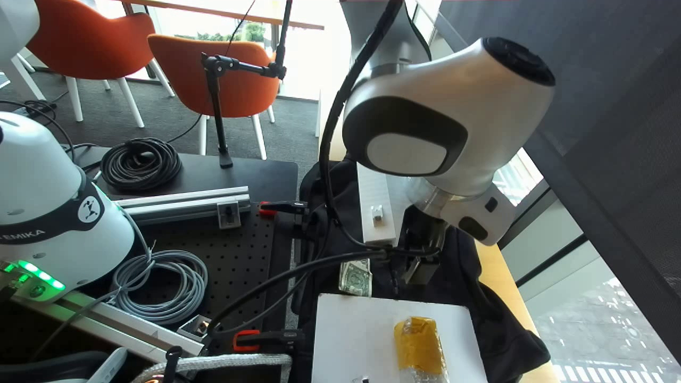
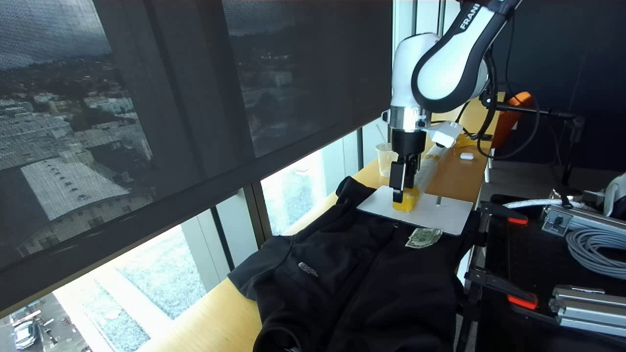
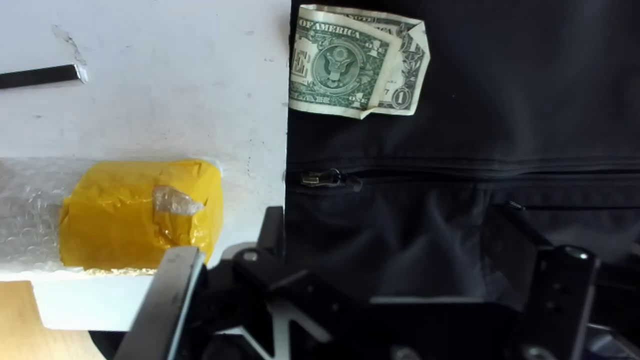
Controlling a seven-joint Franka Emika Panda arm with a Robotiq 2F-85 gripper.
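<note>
My gripper stands open over the black jacket (image 3: 540, 120), its fingers wide apart with nothing between them. In exterior view 1 the gripper (image 1: 419, 269) is low, just beyond the edge of the white board (image 1: 348, 332). A folded dollar bill (image 3: 339, 66) lies across the jacket at the board's edge, its left end partly hidden or tucked there; I cannot tell which. On the board lies a yellow-taped bundle (image 3: 132, 216) with bubble wrap. A metal zipper pull (image 3: 321, 178) shows between bill and gripper.
A dark bar (image 3: 39, 77) lies on the board. In exterior view 2 a clear cup (image 2: 385, 158) stands beyond the arm, near the window. Red-tipped clamps (image 2: 519, 300) line the table edge, and my arm's cable (image 1: 281, 281) hangs across the workspace.
</note>
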